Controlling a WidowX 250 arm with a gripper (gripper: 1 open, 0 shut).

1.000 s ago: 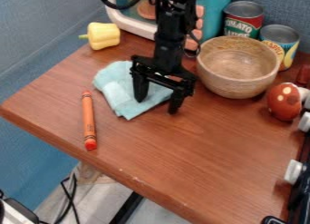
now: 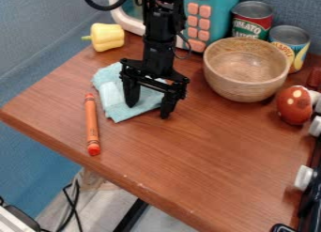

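Observation:
My black gripper (image 2: 148,97) is lowered over a light blue cloth (image 2: 115,99), its fingers down on or at the cloth near the middle of the table. Whether the fingers are open or closed on the fabric is hard to make out. An orange crayon (image 2: 92,125) lies just left of the cloth, pointing toward the front edge.
A wooden bowl (image 2: 245,69) stands right of the arm, with two cans (image 2: 252,20) behind it and a red-and-white object (image 2: 296,104) beside it. A toy microwave (image 2: 201,20) and a yellow toy pepper (image 2: 105,37) are at the back. The front of the table is clear.
The gripper has shifted slightly left over the cloth, and the cloth looks a little more bunched on its left side.

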